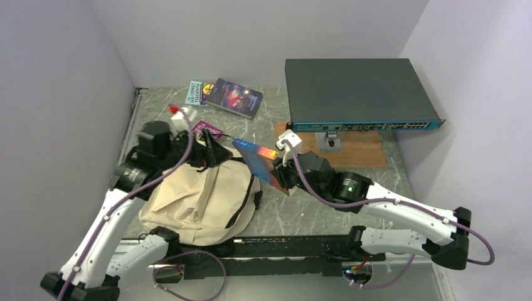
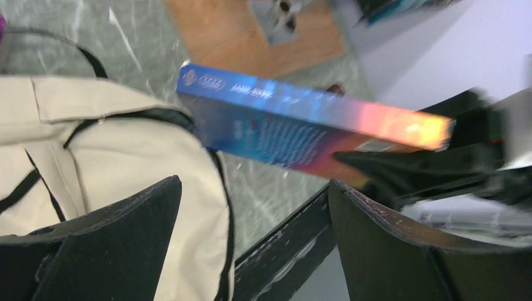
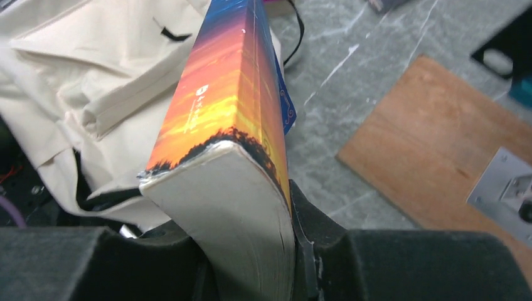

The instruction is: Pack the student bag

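A thick sunset-coloured book (image 1: pixel 256 162) is clamped by my right gripper (image 1: pixel 283 169), which is shut on its orange end. In the right wrist view the book's orange spine (image 3: pixel 210 100) runs up and away from the black fingers (image 3: pixel 317 244). My left gripper stands open, nothing between its fingers; the book (image 2: pixel 251 128) floats beyond its tips. The cream bag (image 1: pixel 201 204) lies on the left of the worktop, partly under the left arm. A purple book (image 1: pixel 207 130) lies just behind the bag.
At the back, a dark book (image 1: pixel 234 98) overlaps a light-blue one (image 1: pixel 195 92). A dark flat device (image 1: pixel 364 91) on a stand rises over a wooden board (image 1: pixel 367 153) at right. Bare grey worktop (image 1: pixel 301 213) shows right of the bag.
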